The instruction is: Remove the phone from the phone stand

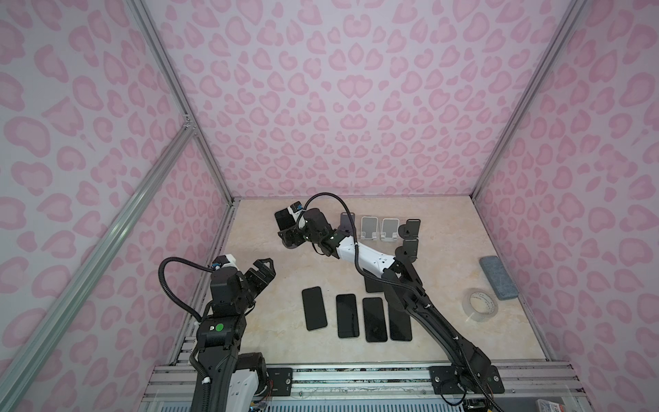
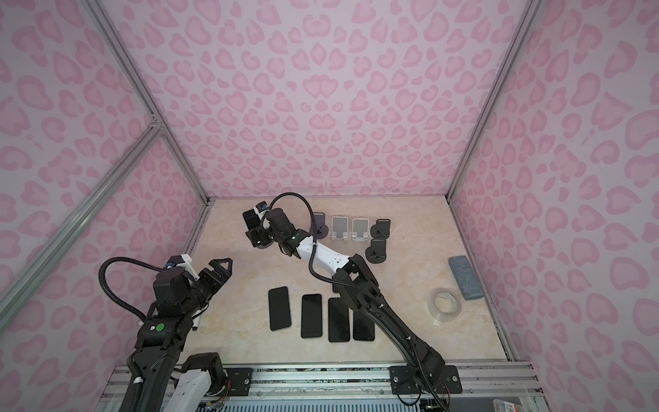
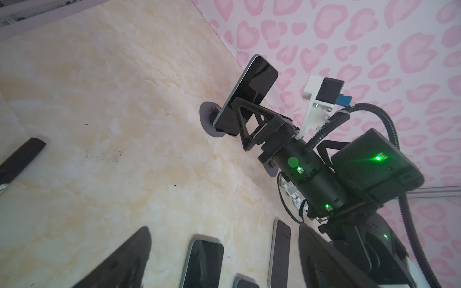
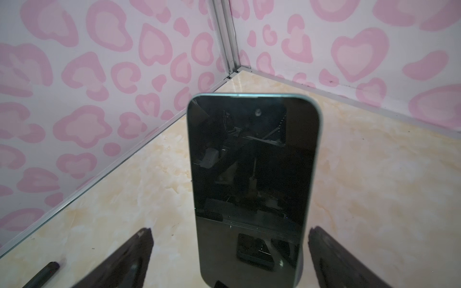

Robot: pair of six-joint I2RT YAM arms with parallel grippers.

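A black phone leans upright on a grey phone stand at the back left of the table. Its dark screen faces my right gripper, which is open. In the right wrist view one finger shows on each side of the phone's lower part, with gaps between. The left wrist view has those fingers close to the screen and its side edges. Over the table's front left my left gripper is open, with nothing between its fingers, well away from the stand.
Several phone stands stand in a row at the back middle. Flat black phones lie near the front. A roll of tape and a blue-grey pouch are at the right. Table space behind the left gripper is clear.
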